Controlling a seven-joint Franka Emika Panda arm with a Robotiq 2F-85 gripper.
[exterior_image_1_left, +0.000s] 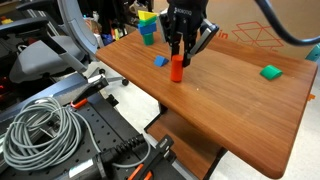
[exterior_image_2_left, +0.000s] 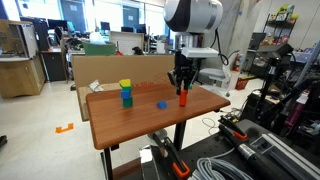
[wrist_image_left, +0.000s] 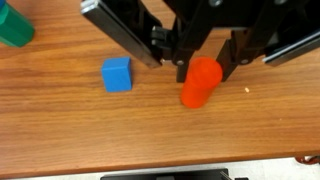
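Note:
An orange-red cylinder (exterior_image_1_left: 177, 68) is upright in my gripper (exterior_image_1_left: 179, 52), near the front edge of the wooden table (exterior_image_1_left: 235, 106). In the wrist view the fingers close around the upper part of the cylinder (wrist_image_left: 201, 82). The second exterior view has the cylinder (exterior_image_2_left: 183, 97) under the gripper too. Whether its bottom touches the wood I cannot tell. A small blue block (wrist_image_left: 117, 74) lies apart from it, to the left in the wrist view.
At the table's left end stands a stack of yellow, blue and green blocks (exterior_image_1_left: 148, 28). A green block (exterior_image_1_left: 271, 72) lies toward the right. Bare wood separates them. Coiled cable (exterior_image_1_left: 42, 135) lies in front, off the tabletop.

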